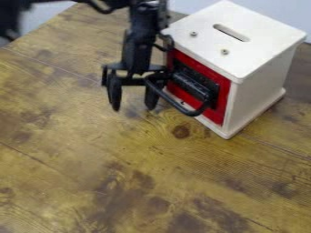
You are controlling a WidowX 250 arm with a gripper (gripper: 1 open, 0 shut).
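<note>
My gripper (131,91) hangs just left of a white wooden box (253,73) with a red front (214,113). Its two black fingers point down, apart, low over the wood table, with nothing visible between them. A black U-shaped handle (176,104) sticks out from a black fitting on the red front, its near side close to the right finger. Whether they touch I cannot tell.
The wooden table (109,182) is clear in front and to the left. The box has a slot and screws on its top. A pale wall is at the back edge.
</note>
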